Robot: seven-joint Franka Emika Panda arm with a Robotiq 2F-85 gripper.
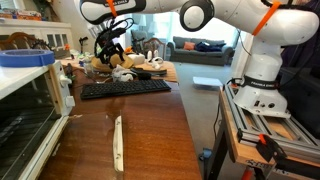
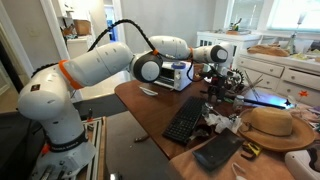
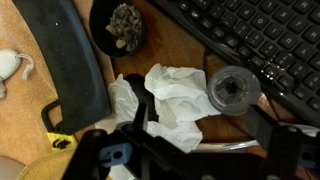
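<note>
My gripper stands open, its fingers (image 3: 275, 140) spread along the lower part of the wrist view with nothing held between them. Ahead of them lies a crumpled white tissue (image 3: 182, 92). A small round clear container (image 3: 233, 90) sits just right of the tissue, beside the black keyboard (image 3: 270, 40). A black bowl (image 3: 118, 25) with brownish bits in it is farther up. In exterior view 1 the gripper (image 1: 110, 48) hangs above the clutter behind the keyboard (image 1: 125, 88).
A black flat board (image 3: 65, 55) lies left of the tissue. Near it are a small white object (image 3: 10, 65) and something yellow (image 3: 60, 142). A round tan hat-like item (image 2: 268, 127) takes up the table's right side in exterior view 2. The brown tabletop (image 1: 160, 130) before the keyboard is mostly clear.
</note>
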